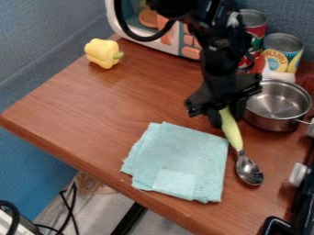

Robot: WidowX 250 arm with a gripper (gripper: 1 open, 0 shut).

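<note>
My black gripper (219, 114) is low over the table, shut on the pale yellow-green handle (232, 134) of a spoon, whose metal bowl (248, 171) points toward the front, right of a folded light-blue cloth (174, 162). The fingertips are partly hidden around the handle's top. The spoon appears to rest on or just above the wooden table.
A steel pot (277, 105) sits right of the gripper, cans (281, 53) and a toy microwave (172, 41) behind. A yellow pepper (103, 52) is at back left. A black appliance (299, 202) lines the right edge. The left tabletop is otherwise clear.
</note>
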